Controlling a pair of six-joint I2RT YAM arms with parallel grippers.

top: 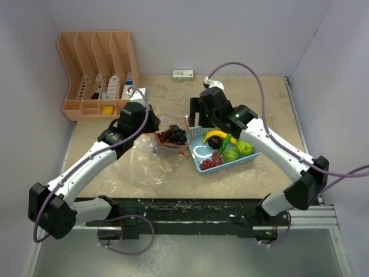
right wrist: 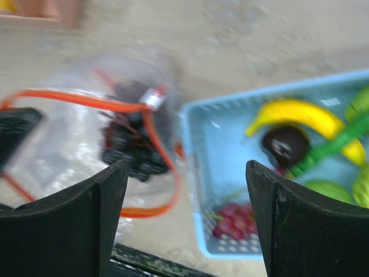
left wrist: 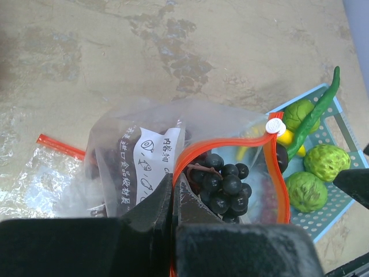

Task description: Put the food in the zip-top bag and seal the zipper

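Observation:
The clear zip bag (left wrist: pixel 109 144) stands with its orange-rimmed mouth spread wide. Dark grapes (left wrist: pixel 228 184) lie inside it, with redder ones beside them in the top view. My left gripper is shut on the bag's orange rim at one side of the mouth. By the back-left corner of the blue basket (top: pixel 214 168), my right gripper (top: pixel 195 112) hangs open and empty, to the right of the bag. In the basket are a yellow banana (right wrist: pixel 300 115), a dark round fruit (right wrist: pixel 285 145), a green pepper (left wrist: pixel 314 115), green round produce (left wrist: pixel 307 191) and red grapes (right wrist: pixel 236 221).
A tan divided rack (top: pixel 95 109) with several items stands at the back left. A small box (top: pixel 183 75) lies against the back wall. Flat clear plastic (top: pixel 130 176) covers the table's front left. Bare table surrounds the basket's right side.

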